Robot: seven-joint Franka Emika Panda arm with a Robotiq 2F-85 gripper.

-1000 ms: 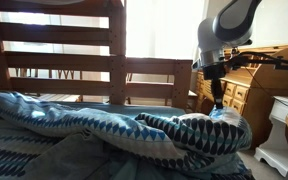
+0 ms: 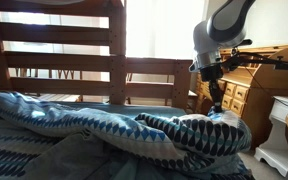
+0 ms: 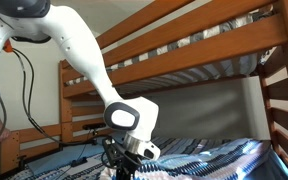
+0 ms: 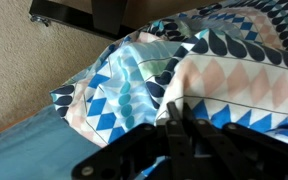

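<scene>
A patterned blanket (image 2: 189, 135) in blue, white and pale peach lies heaped on the bed. My gripper (image 2: 217, 108) points down at its raised right end, the fingertips at or very near the cloth. In the wrist view the dark fingertips of my gripper stand close together over a fold of the blanket (image 4: 229, 85). Whether any cloth sits between them is hard to make out. From the other side, the gripper (image 3: 124, 168) reaches down to the bedding (image 3: 199, 160), its tips partly hidden.
A wooden bunk rail (image 2: 54, 60) runs behind the bed, with an upper bunk (image 3: 184, 45) overhead. To the right stand a wooden desk (image 2: 249, 85) and a white piece of furniture (image 2: 279, 130). Carpet (image 4: 44, 75) shows past the blanket's edge.
The arm's wrist has shifted slightly to the left and tilted, while the fingertips have stayed near the same part of the blanket. The bedding looks much the same.
</scene>
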